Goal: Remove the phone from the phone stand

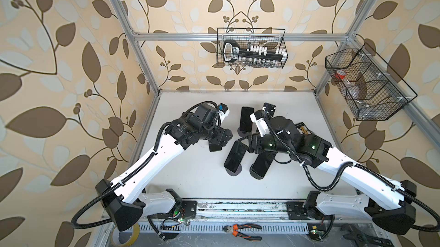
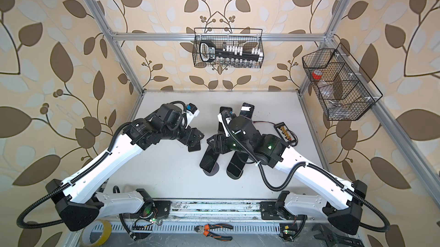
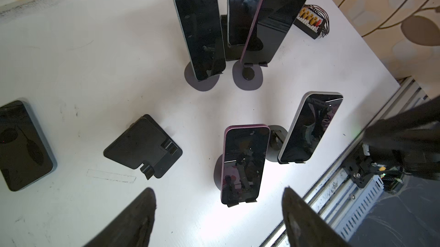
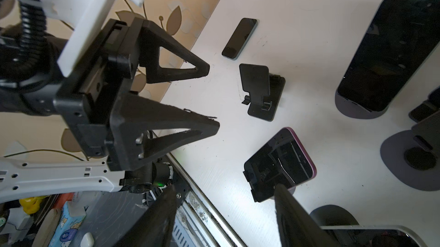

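Note:
Several phones rest on stands, including a pink-edged phone, a silver-edged phone to its right, and a teal-edged phone farther back. An empty black stand is left of the pink-edged one; a loose phone lies flat at the table's left. My left gripper hangs open above the pink-edged phone, nothing between its fingers. My right gripper is over the middle of the table, right of the left one; in its wrist view the blurred fingertips are apart, and whether anything is between them is unclear.
The white table has bare room at its left and back left. A small terminal board with wires lies at the back right. Wire baskets hang on the back and right walls.

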